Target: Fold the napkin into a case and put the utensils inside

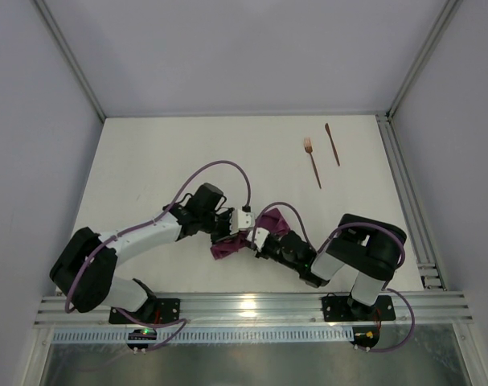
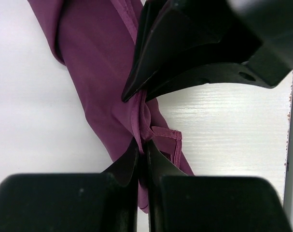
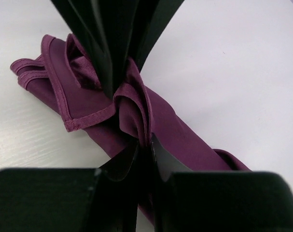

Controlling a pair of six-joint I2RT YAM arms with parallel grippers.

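The purple napkin [image 1: 272,223] lies crumpled and folded at the front centre of the white table. My left gripper is shut on a raised strip of its fabric. My right gripper is shut on a bunched edge of the napkin too, close beside the left one; each wrist view shows the other gripper's black fingers right at the cloth. A wooden fork [image 1: 309,153] and a second slim wooden utensil [image 1: 332,145], perhaps a knife, lie at the back right, apart from the napkin.
The table [image 1: 155,153] is otherwise clear at the back and left. Grey walls enclose it, with metal rails [image 1: 239,300] along the front edge. Both arms crowd the front centre.
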